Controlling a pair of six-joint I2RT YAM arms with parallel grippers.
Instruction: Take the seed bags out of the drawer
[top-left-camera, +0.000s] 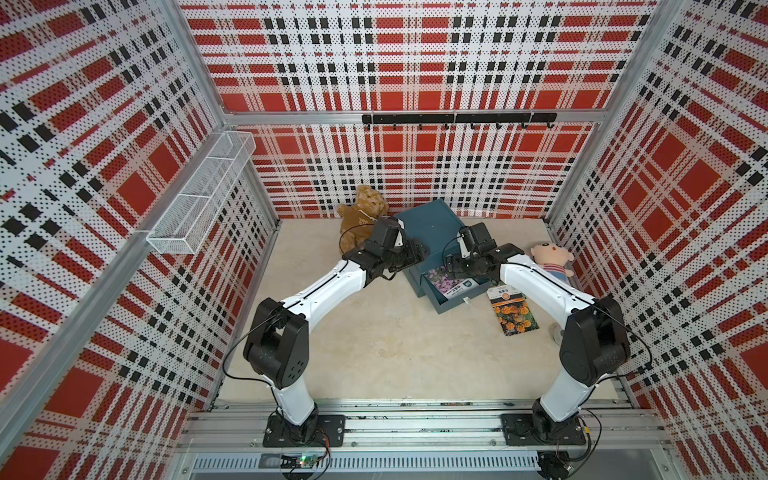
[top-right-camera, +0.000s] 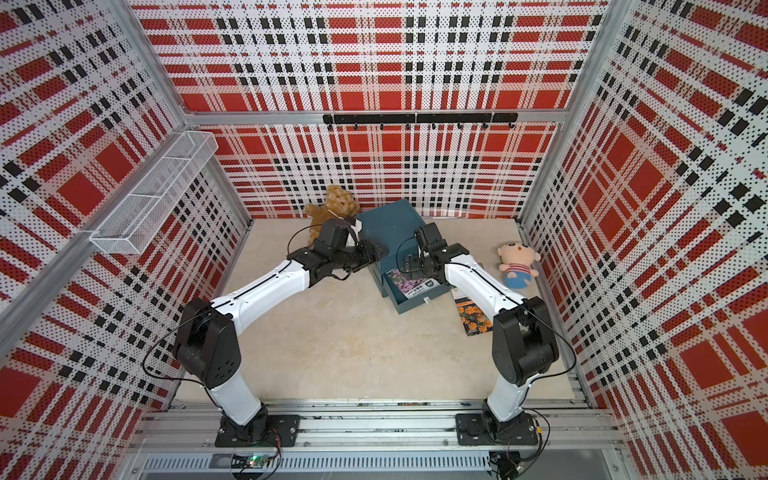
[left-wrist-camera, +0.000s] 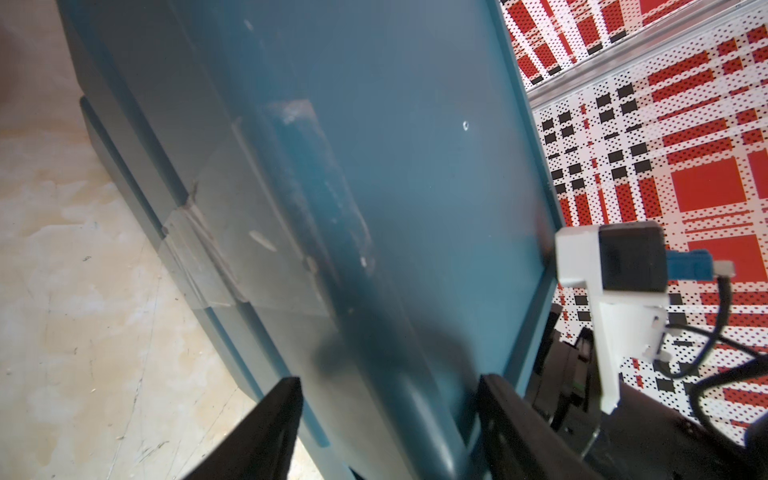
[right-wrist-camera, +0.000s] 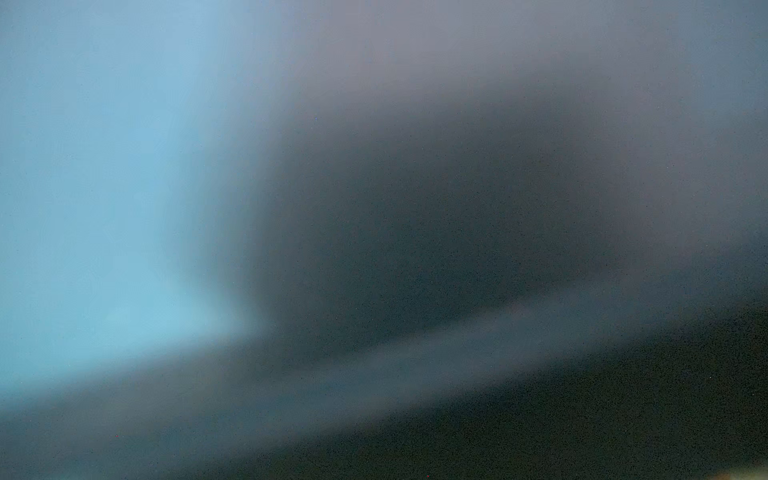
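The blue-grey box (top-left-camera: 430, 221) stands at the back with its drawer (top-left-camera: 442, 306) pulled out toward the front right. Inside the drawer lies a seed bag (top-right-camera: 405, 281) with pink-purple flowers and a white label. An orange-flowered seed bag (top-left-camera: 516, 317) rests on the table right of the drawer. My left gripper has its fingers apart around a corner of the box. My right gripper (top-left-camera: 453, 266) is open over the drawer, hiding part of the bag inside. The right wrist view is too close and blurred to show any contact.
A brown teddy bear (top-left-camera: 365, 204) sits behind the left arm. A striped-shirt doll (top-right-camera: 518, 264) lies at the far right. Near the right arm's elbow is a small clear object (top-left-camera: 557, 333), partly hidden. The table's front middle is bare.
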